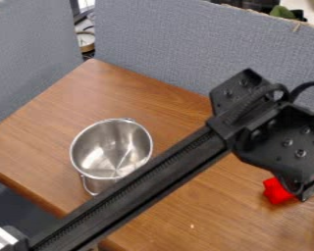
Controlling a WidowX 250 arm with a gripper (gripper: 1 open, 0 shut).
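A steel pot [110, 147] with a wire handle stands on the wooden table at the left. A red object [279, 192] lies at the right, mostly hidden behind the black arm and wrist housing, which cross the view from lower left to upper right. My gripper's fingers are hidden behind that housing, so I cannot see what is between them.
The wooden table [71, 103] is clear behind the pot and at the lower middle. Grey padded walls [186, 39] border the back and left sides.
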